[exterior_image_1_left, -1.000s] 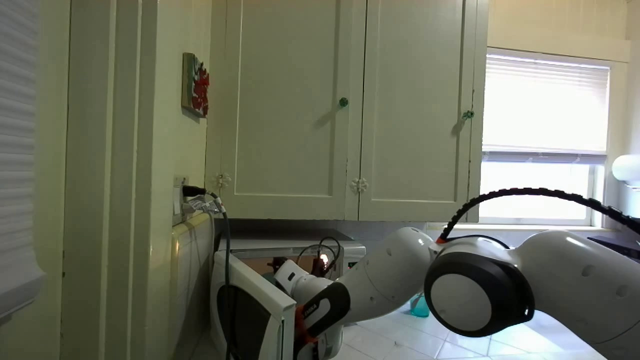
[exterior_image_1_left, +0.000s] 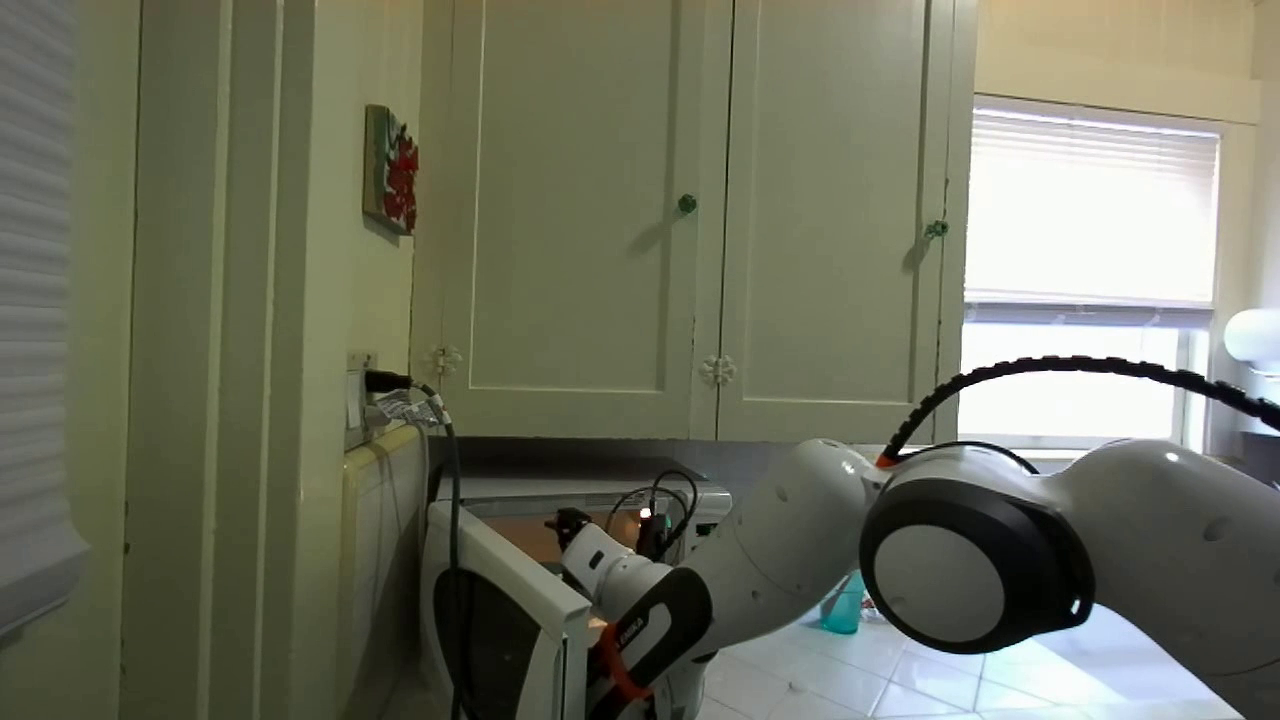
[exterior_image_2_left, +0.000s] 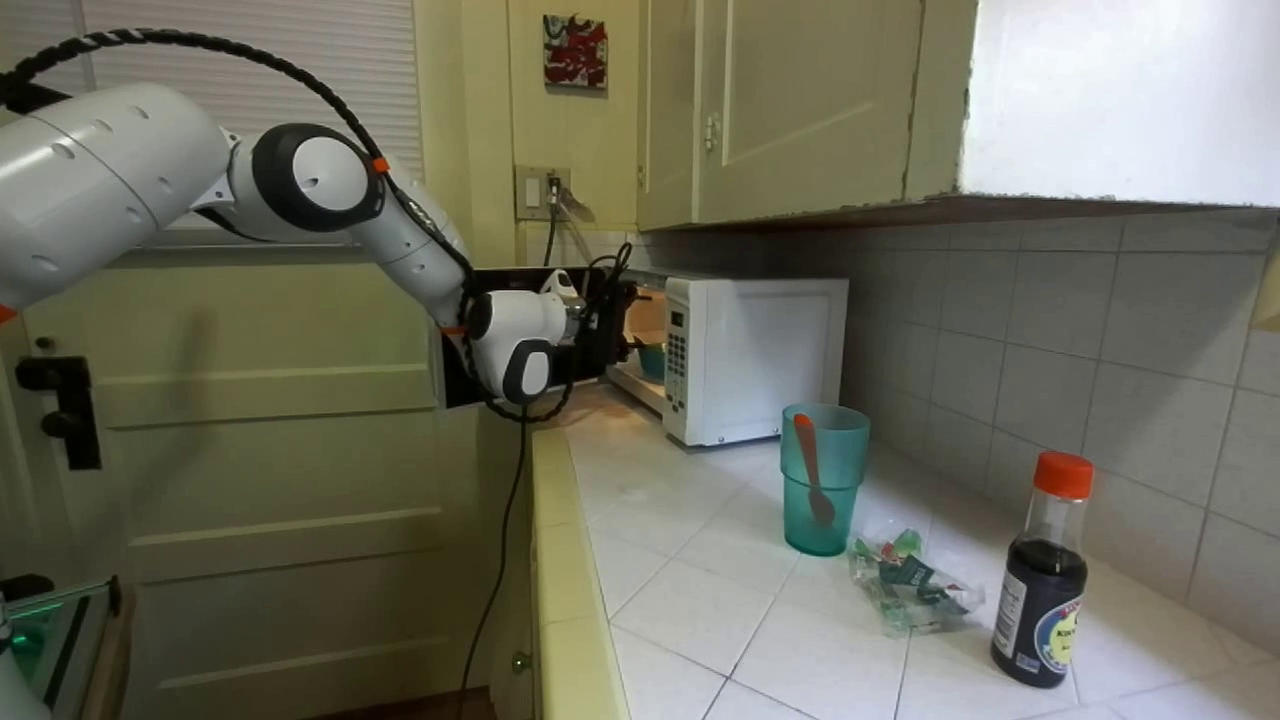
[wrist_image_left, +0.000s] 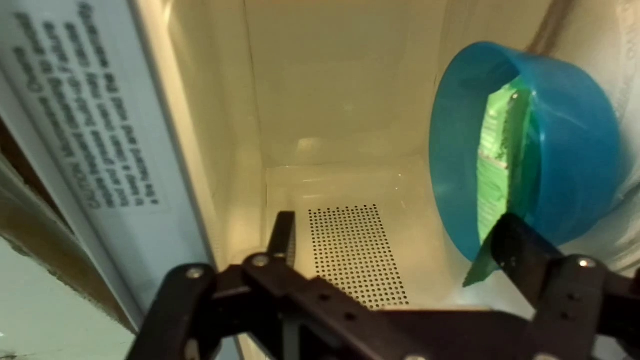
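Observation:
In the wrist view a blue bowl (wrist_image_left: 576, 150) sits inside the lit microwave, its opening facing left in that view. A green packet (wrist_image_left: 496, 162) lies in it, and a dark green tip sticks out past the rim beside one finger (wrist_image_left: 519, 240). My gripper is open, its fingers wide apart with nothing held between them. Whether that finger touches the packet, I cannot tell. From the second exterior view, the gripper is at the opening of the white microwave (exterior_image_2_left: 768, 360), and a bit of the bowl (exterior_image_2_left: 651, 362) shows inside.
The microwave door (exterior_image_1_left: 510, 612) stands open close beside the arm. On the counter are a teal cup (exterior_image_2_left: 822, 480) with an orange-red spoon, a clear plastic wrapper (exterior_image_2_left: 912, 582) and a soy sauce bottle (exterior_image_2_left: 1041, 570). Cabinets (exterior_image_1_left: 576, 216) hang above.
The forearm and wrist have shifted slightly up and to the right in the first exterior view. The microwave door has stayed in place.

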